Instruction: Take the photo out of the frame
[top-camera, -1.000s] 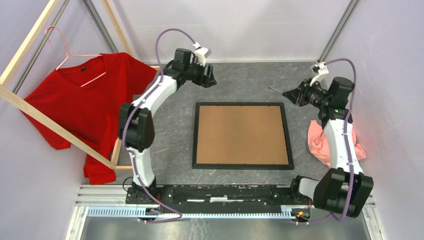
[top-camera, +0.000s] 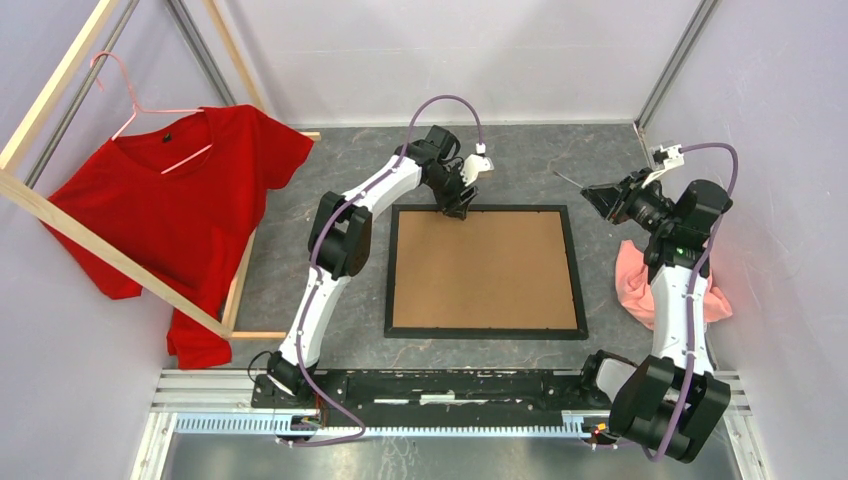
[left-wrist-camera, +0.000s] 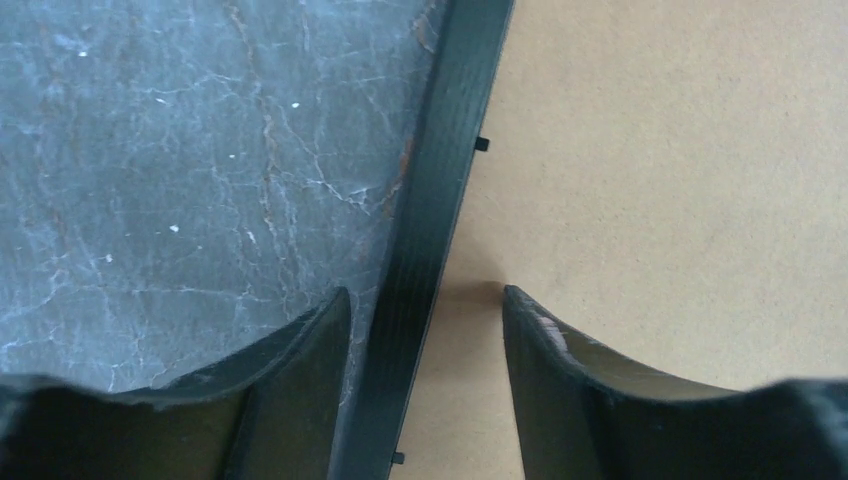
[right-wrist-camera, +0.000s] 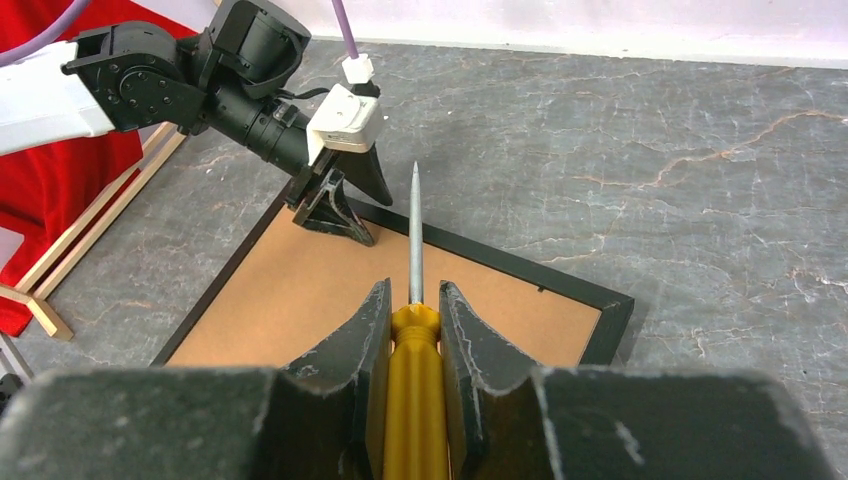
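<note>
Face down on the grey surface lies a picture frame (top-camera: 577, 270) with a black border and a brown backing board (top-camera: 484, 275); the photo itself is out of sight. My left gripper is over the far bar, part open, one finger (left-wrist-camera: 318, 350) outside the black bar (left-wrist-camera: 430, 215) and the other (left-wrist-camera: 530, 345) above the backing. Whether they touch cannot be told. Small black tabs (left-wrist-camera: 482, 144) stick out from the bar's inner edge. My right gripper is shut on a screwdriver (right-wrist-camera: 415, 400) with a yellow handle, its metal shaft pointing left, clear of the frame.
A red T-shirt (top-camera: 200, 200) hangs on a pink hanger from a wooden rack (top-camera: 120, 262) at the left. A pink cloth (top-camera: 632, 280) lies crumpled beneath the right arm. Grey surface (top-camera: 530, 160) is bare behind the frame.
From behind the frame, the left gripper has come forward and right to its far bar. The right arm shifted slightly right with the screwdriver.
</note>
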